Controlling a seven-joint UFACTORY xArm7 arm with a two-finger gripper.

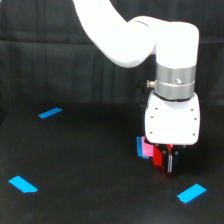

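A small colourful block or cluster, with red (157,157), pink and blue faces showing, sits low on the dark table under the white arm's hand. Its upper part is hidden behind the hand, so I cannot tell whether it is one piece or several. My gripper (168,158) points down right at it, with a dark finger showing just to the right of the red face. The other finger is not clear, and whether the fingers touch the block cannot be made out.
Blue strips lie flat on the dark table (90,165): one at front left (22,184), one farther back left (50,113), one at front right (191,193). A dark curtain (60,55) hangs behind. The table's middle and left are largely clear.
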